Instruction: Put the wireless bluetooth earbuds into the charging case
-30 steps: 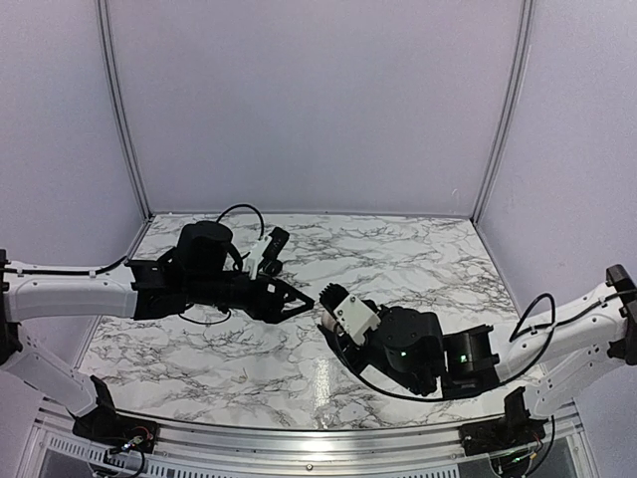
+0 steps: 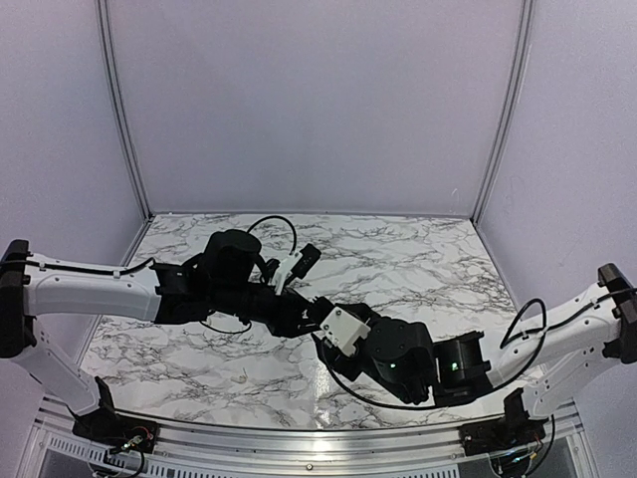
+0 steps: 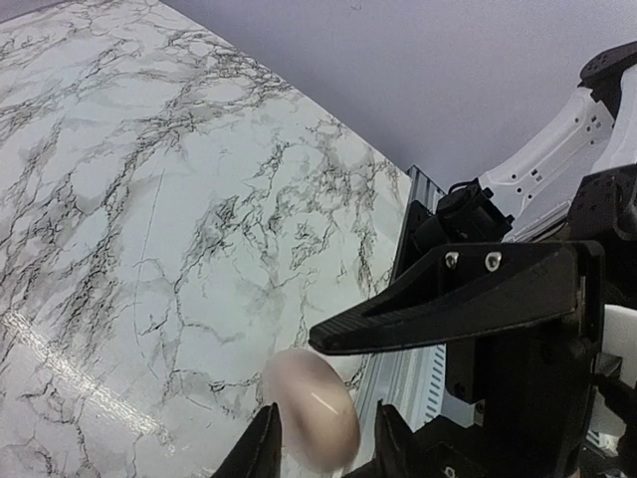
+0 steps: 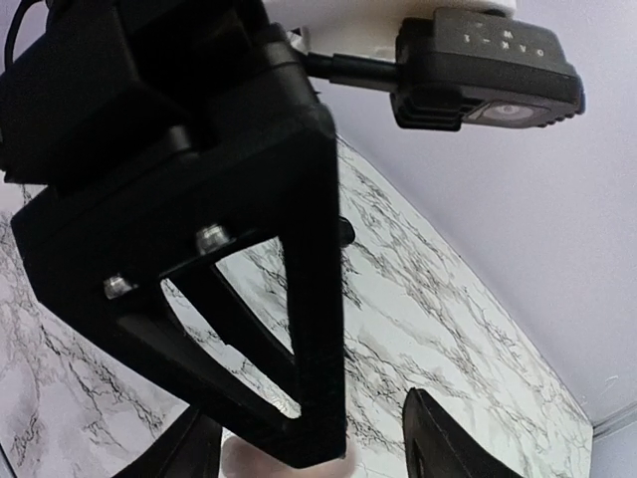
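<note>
In the top view the two grippers, left [image 2: 304,317] and right [image 2: 328,334], meet over the middle of the table, mostly hidden by their own housings. In the left wrist view a rounded pale pink case [image 3: 311,398] hangs close to my left fingertips, beside the black fingers of the other gripper. The right wrist view shows the top of the same case [image 4: 279,460] low between the dark fingers, largely covered. Whether either gripper holds it firmly is unclear, and I see no earbuds clearly.
The marble table [image 2: 418,259] is clear around and behind the arms. Walls stand at the back and sides, with a metal rail along the front edge.
Over the last second my left gripper has moved right and slightly down to meet the right one, which has shifted a little left and down.
</note>
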